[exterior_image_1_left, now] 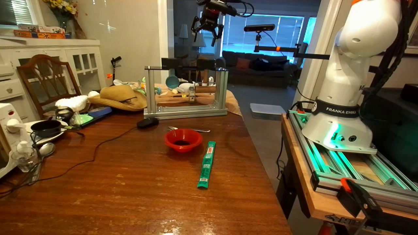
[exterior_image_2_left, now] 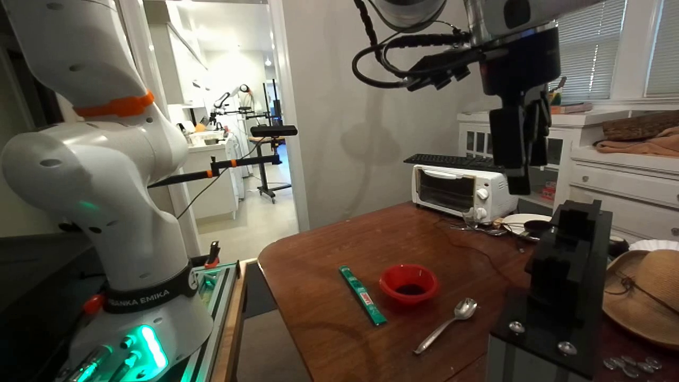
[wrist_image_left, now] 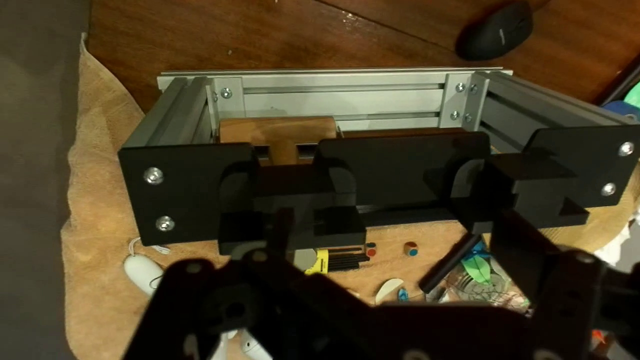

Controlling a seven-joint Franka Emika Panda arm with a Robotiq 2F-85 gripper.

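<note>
My gripper (exterior_image_1_left: 206, 38) hangs in the air above the metal frame (exterior_image_1_left: 184, 113), its fingers apart and nothing between them. In the wrist view the dark fingers (wrist_image_left: 520, 235) spread over the black holders (wrist_image_left: 405, 171) on top of that frame. A red bowl (exterior_image_1_left: 183, 140) with something dark in its bottom rests on the wooden table, well away from the gripper. Beside it lies a long green packet (exterior_image_1_left: 206, 165), flat and apart from the bowl. A metal spoon (exterior_image_2_left: 450, 323) is on the table between the bowl and the frame.
A black mouse (exterior_image_1_left: 147, 123) and its cable lie near the frame. Behind are a straw hat (exterior_image_1_left: 117, 98) and clutter on a tan cloth (wrist_image_left: 99, 198). A white toaster oven (exterior_image_2_left: 455, 191) stands at another side. The table's near part is bare.
</note>
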